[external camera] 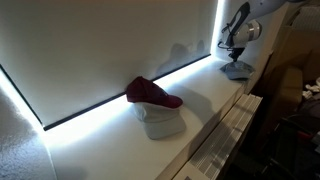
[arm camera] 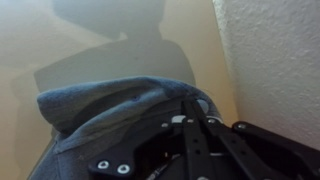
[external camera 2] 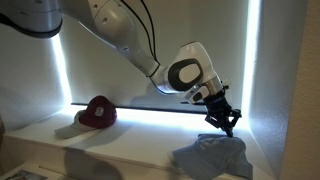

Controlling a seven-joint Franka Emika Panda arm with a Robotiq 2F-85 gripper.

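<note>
A blue-grey fabric item (external camera 2: 212, 156), perhaps a cap or a folded cloth, lies at the right end of the white ledge. In exterior view 1 the same fabric (external camera: 238, 71) is at the far end. My gripper (external camera 2: 230, 128) points down at its upper edge, close to or touching it. Seen from the wrist, the fabric (arm camera: 110, 115) bulges up in a fold beside the black gripper. Its fingertips are dark and partly hidden against the cloth, so their spacing and any fabric between them cannot be made out.
A dark red and white cap, or two stacked caps (external camera: 155, 108), rests further along the ledge (external camera: 95, 150), well away from the arm. A textured wall (arm camera: 275, 60) rises close beside the gripper. Between the caps and the fabric the ledge is clear.
</note>
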